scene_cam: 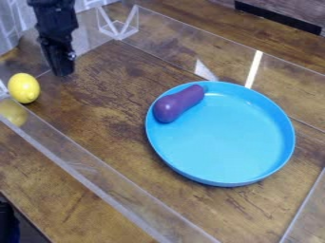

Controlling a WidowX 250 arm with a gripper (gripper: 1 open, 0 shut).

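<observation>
The black gripper point(59, 59) hangs at the upper left of the camera view, above and behind a yellow lemon-like object point(25, 89) on the wooden surface at the left edge. A purple eggplant point(180, 102) lies on the left part of a large blue plate point(229, 142) at the right. Whether the gripper is open or shut is hard to tell; nothing clearly shows held in it.
Clear plastic walls run along the left and back of the wooden tabletop point(114, 123). The middle of the table, between the yellow object and the plate, is clear.
</observation>
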